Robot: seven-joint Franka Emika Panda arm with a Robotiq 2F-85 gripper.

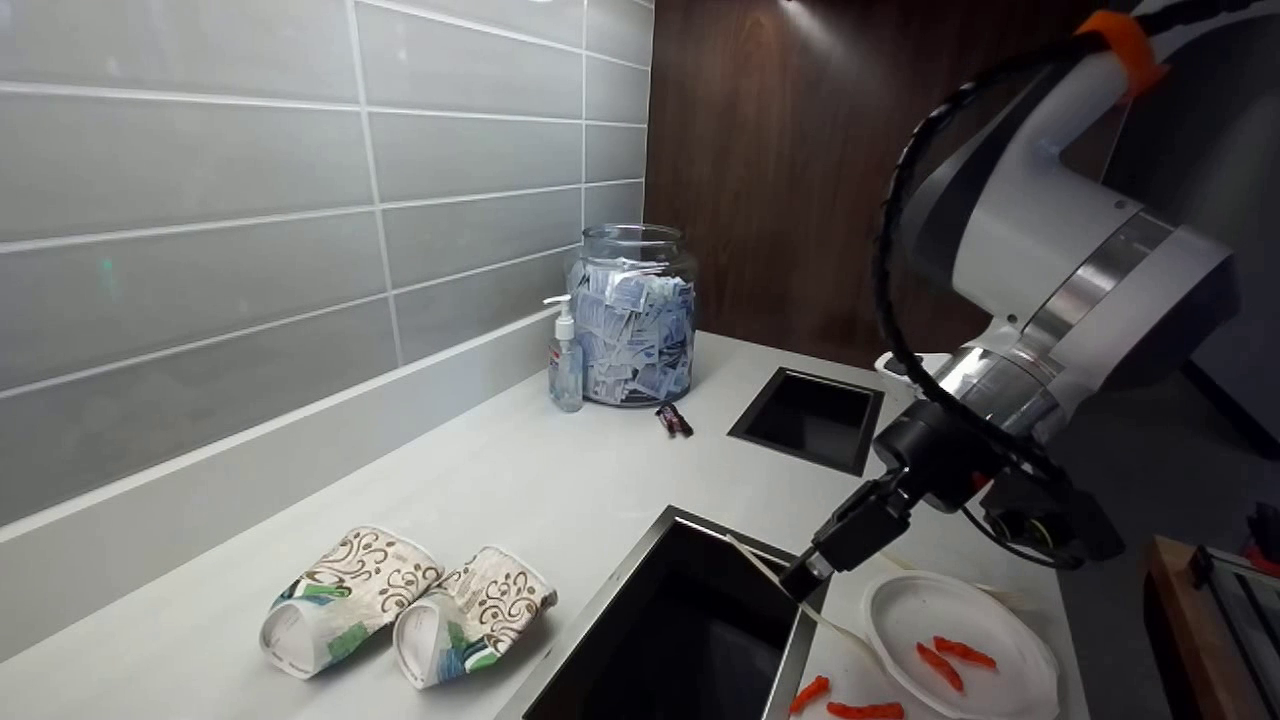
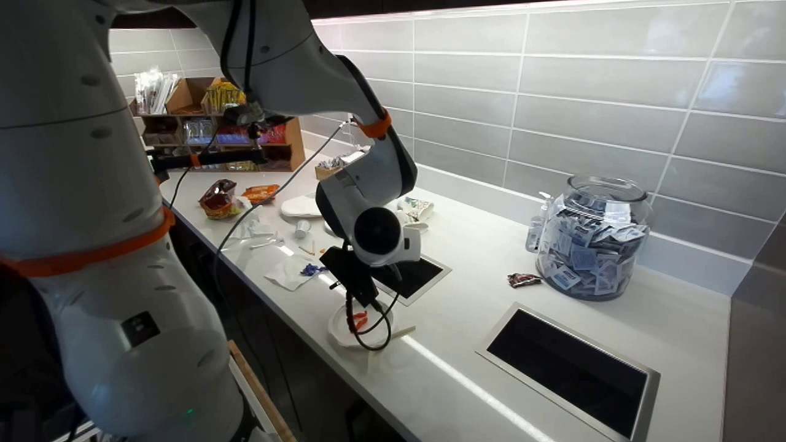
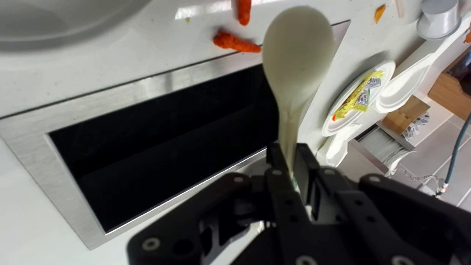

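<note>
A cream-coloured plastic spoon is pinched by its handle in my gripper, its bowl pointing away from the fingers. In exterior view 1 my gripper hangs over the right rim of the near bin opening, and the spoon's handle sticks out to the left over that dark hole. From the other side of the fingers, the spoon slants toward the white plate. The arm hides the fingers in exterior view 2.
Orange snack sticks lie on the counter and on the plate. Two patterned paper cups rest on their sides left of the opening. A glass jar of packets, a pump bottle and a second opening are farther back.
</note>
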